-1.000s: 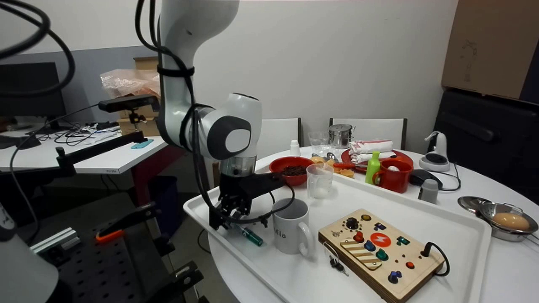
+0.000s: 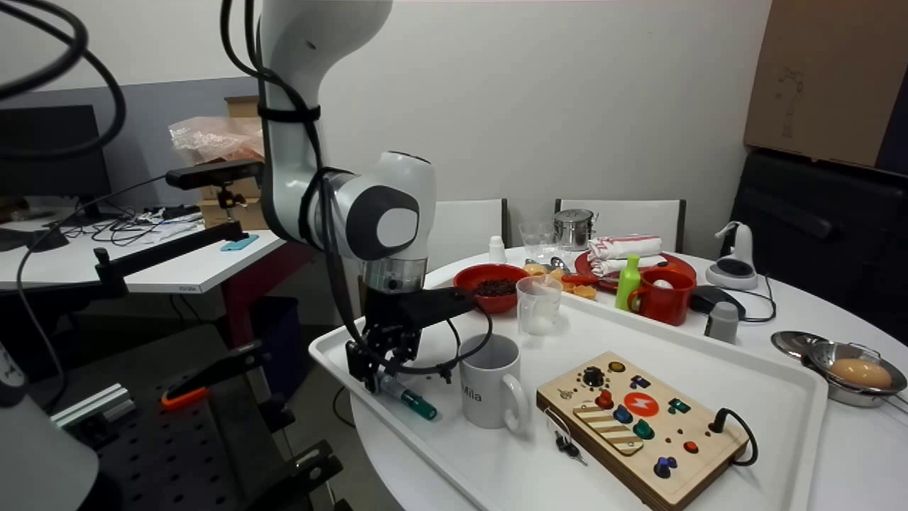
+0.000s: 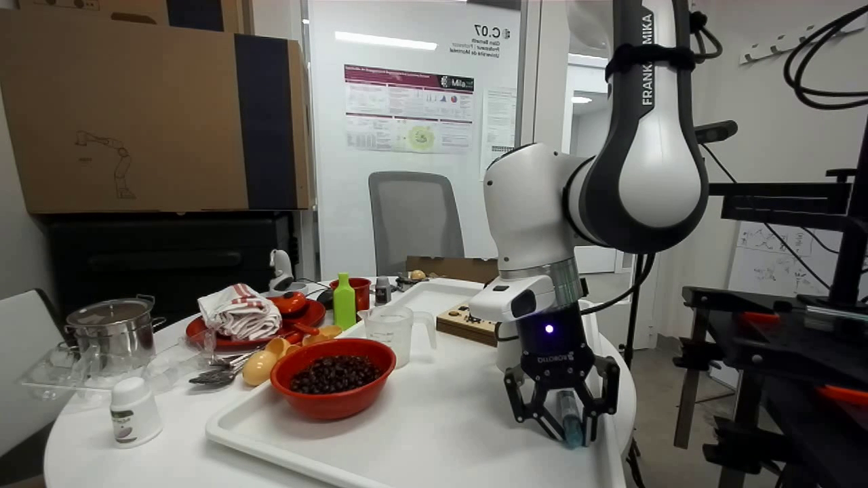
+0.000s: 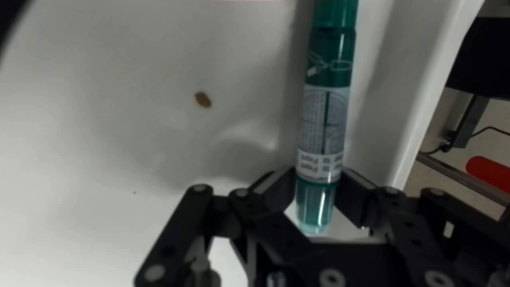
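A marker with a green cap and printed label [image 4: 325, 119] lies on the white tray [image 2: 681, 341], close beside the tray's raised edge. My gripper reaches down around its clear teal end, one finger on each side. In the wrist view the fingertips come right up to the marker's sides; whether they press on it I cannot tell. In exterior view 1 the green cap [image 2: 418, 404] sticks out from under the gripper towards the grey mug [image 2: 491, 383]. Exterior view 2 shows the marker's end [image 3: 574, 432] between the lowered fingers.
The mug stands near the arm, and a wooden button box [image 2: 643, 426] lies beyond it. A clear measuring cup [image 2: 538, 306] and a red bowl of dark beans [image 3: 335, 378] are farther along. Open tray surface lies between bowl and gripper [image 3: 565, 411].
My arm has shifted slightly left in exterior view 1. The marker's green cap has moved a little left and nearer the camera. The mug and the other things stay put.
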